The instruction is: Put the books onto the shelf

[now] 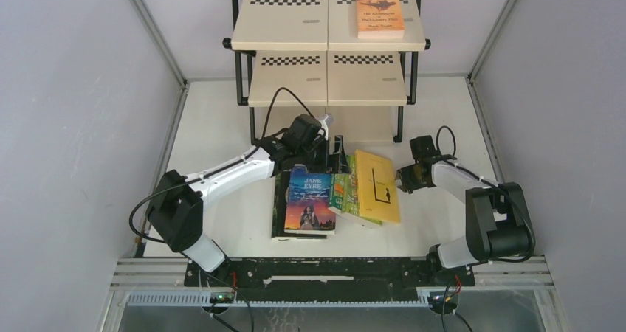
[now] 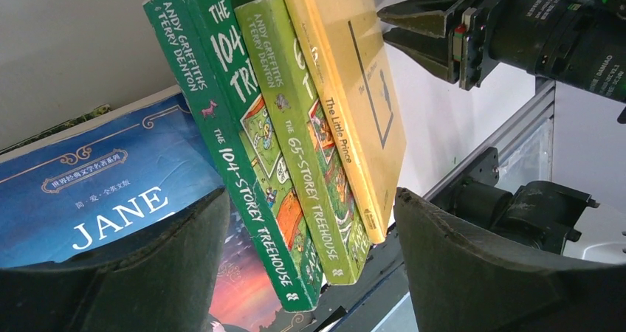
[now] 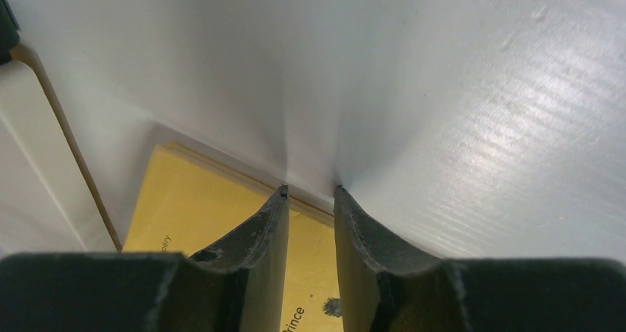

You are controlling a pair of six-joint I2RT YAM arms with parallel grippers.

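Observation:
The yellow Little Prince book leans on the green 65-Storey Treehouse book. Beside that lies the darker green 104-Storey Treehouse book, which overlaps the blue Jane Eyre book. My left gripper is open above the row of spines, one finger on each side, not closed on them. At the yellow book's right edge is my right gripper; its fingertips are a little apart, with no book visibly clamped between them. In the right wrist view the yellow book shows below and beyond those fingers.
A dark book lies under Jane Eyre. Behind stands a three-tier cream shelf, with an orange book on its top right. White table is clear at the right front and far left.

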